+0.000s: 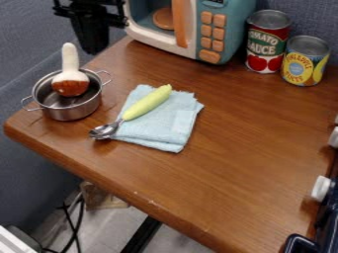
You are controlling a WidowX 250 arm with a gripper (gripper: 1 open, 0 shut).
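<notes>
A steel pot (pixel 63 107) stands at the left edge of the table, holding a brush-like object (pixel 71 79) with an orange lower part and an upright white handle. The black gripper (pixel 93 38) is at the top left, above and apart from the handle; its fingers are too dark and cropped to tell how they stand. A light blue folded cloth (pixel 164 128) lies in the middle with a yellow-handled spoon (pixel 142 105) on it.
A toy microwave (pixel 224 30) stands at the back, with a tomato sauce can (pixel 264 49) and a yellow can (pixel 303 61) to its right. A dark appliance (pixel 317 217) is at the right edge. The right half of the table is mostly clear.
</notes>
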